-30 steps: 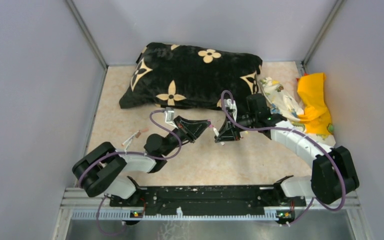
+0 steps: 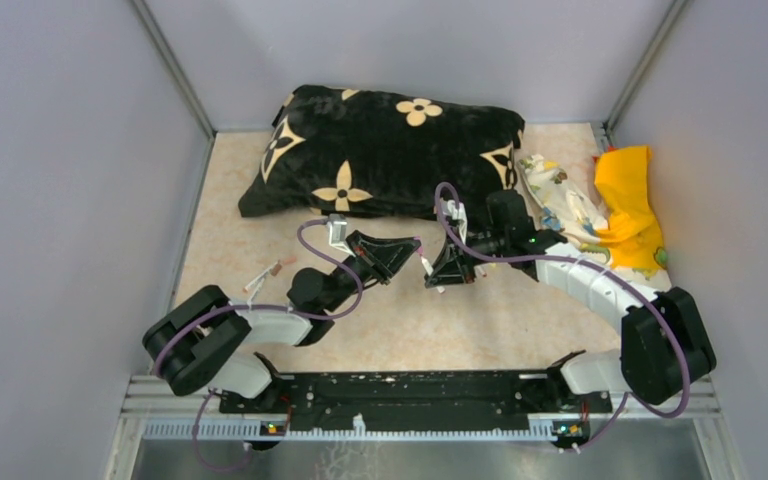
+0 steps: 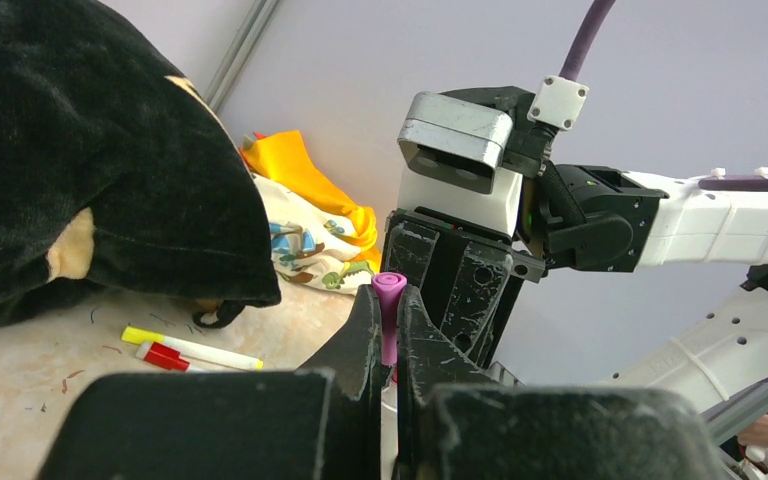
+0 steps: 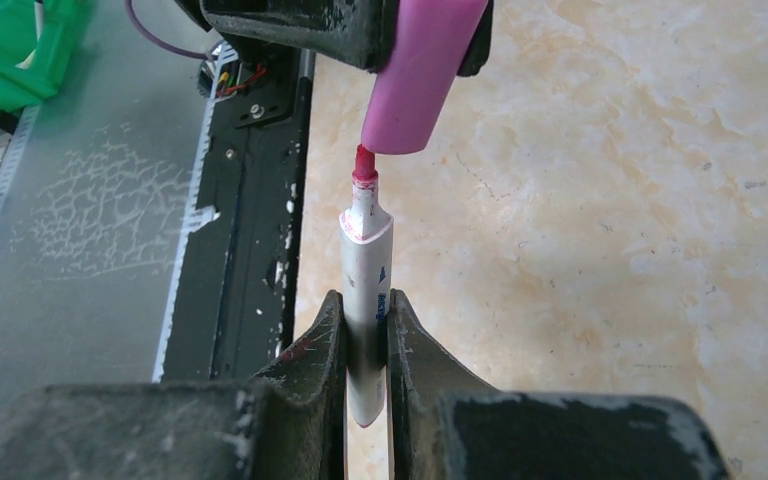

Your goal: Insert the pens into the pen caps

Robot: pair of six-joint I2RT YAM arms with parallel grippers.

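A pink pen cap is pinched upright between the fingertips of my left gripper, which is shut on it. My right gripper is shut on a white pen, whose bare pink-red tip points up. In the right wrist view the tip meets the lower edge of the pink cap, near its left side, and the pen and cap lean at different angles. The tip still shows outside the cap. From above, my left gripper and right gripper face each other over the middle of the table.
Two capped markers, one yellow-ended and one red-capped, lie on the table near the dark pillow. Other pens lie left of the left arm. Patterned cloth and yellow cloth fill the back right. The front middle is clear.
The right gripper and its pen have shifted slightly left, toward the cap. My left gripper has stayed almost in place with the cap in it.
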